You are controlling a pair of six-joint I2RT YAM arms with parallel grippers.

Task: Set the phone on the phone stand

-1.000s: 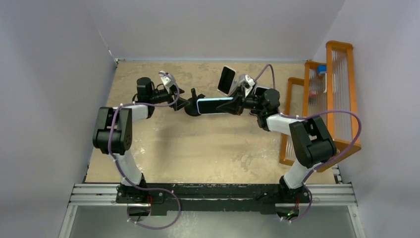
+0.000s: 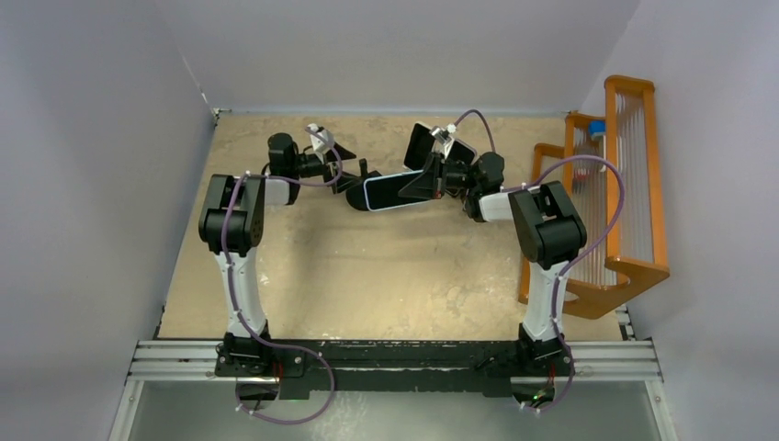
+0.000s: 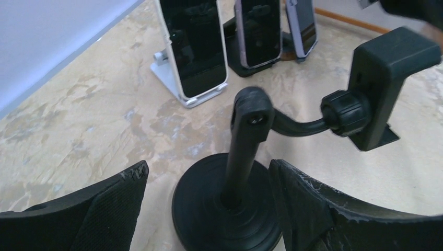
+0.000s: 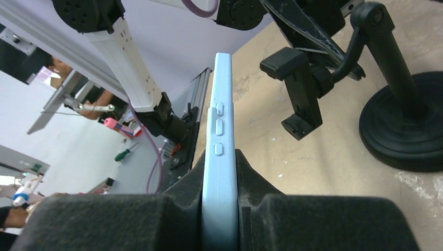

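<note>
A phone with a light blue edge is held up off the table, its dark screen facing the ceiling in the top view. My right gripper is shut on its right-hand end. A black phone stand with a round base and a jointed arm stands at the phone's left; its clamp head is apart from the phone in the right wrist view. My left gripper is open, one finger on each side of the stand's post, with a gap showing. From above, the phone partly covers the stand.
Behind, a phone on a white stand and two more phones, a purple-edged one and another, stand upright near the right arm. A wooden rack lines the right side. The table's front half is clear.
The left gripper has shifted right and slightly back, closer around the stand. The right arm has drawn left, and the held phone has turned a little, its left end now nearer the front.
</note>
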